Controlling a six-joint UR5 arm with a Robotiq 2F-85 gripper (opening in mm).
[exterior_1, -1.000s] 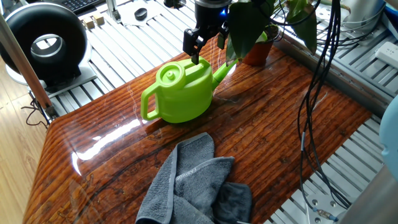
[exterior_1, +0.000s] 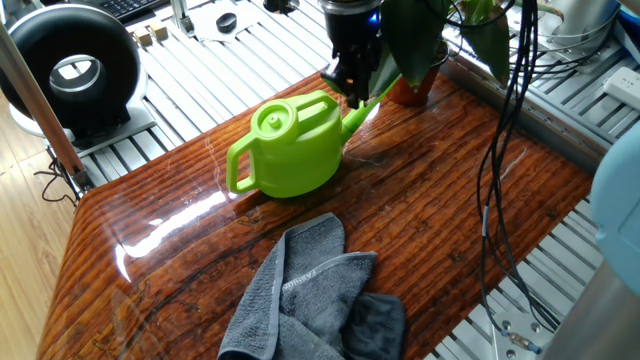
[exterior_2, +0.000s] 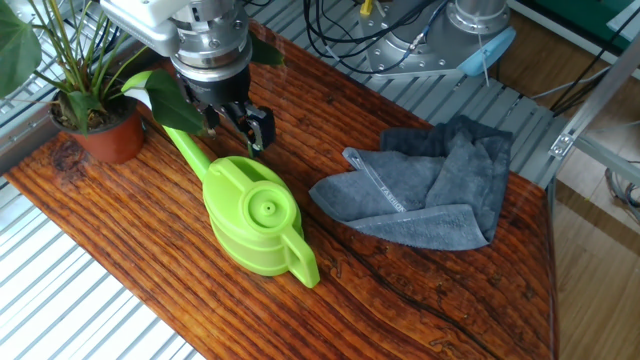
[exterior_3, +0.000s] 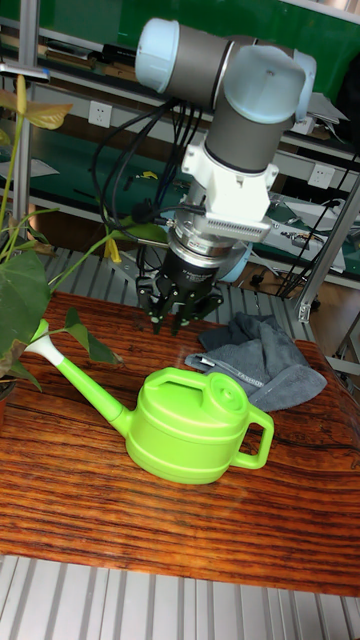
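Note:
A bright green watering can (exterior_1: 290, 150) stands upright on the brown wooden tabletop (exterior_1: 180, 200), its long spout reaching toward a potted plant (exterior_2: 105, 120). Above the table hangs my black gripper (exterior_2: 236, 138), pointing down near the spout and the can's far side. Its fingers are spread apart in exterior view 3, and nothing shows between them. No contact between the gripper (exterior_3: 168, 322) and the can shows there. A crumpled grey towel (exterior_2: 420, 195) lies on the wood, apart from the can.
Large plant leaves (exterior_3: 21, 309) overhang the spout tip. Black cables (exterior_1: 500, 150) hang by the arm over the table's side. A black ring-shaped object (exterior_1: 72, 72) stands off the table. Bare wood lies around the towel.
In exterior view 1 my gripper has shifted right, toward the plant, and turned, so its fingers now appear closer together. The can and the towel have not moved.

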